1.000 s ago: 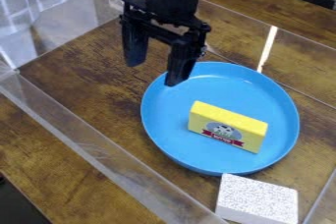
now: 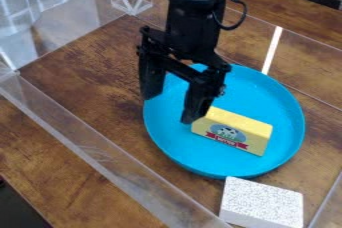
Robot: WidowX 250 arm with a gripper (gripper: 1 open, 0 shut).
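Observation:
My black gripper (image 2: 178,94) hangs open over the left part of a blue plate (image 2: 271,107), its fingers pointing down, one at the left and one just above the box. A yellow box (image 2: 235,133) with a cow label lies on the right side of the plate, with nothing seen held between the fingers.
A white speckled block (image 2: 261,201) lies at the front right, below the plate. A clear plastic edge runs along the left. The wooden table (image 2: 80,72) is bare at the left, and a white strip lies at the back right.
The gripper has moved down and toward the front, closer to the plate and the yellow box. The box and plate are unchanged.

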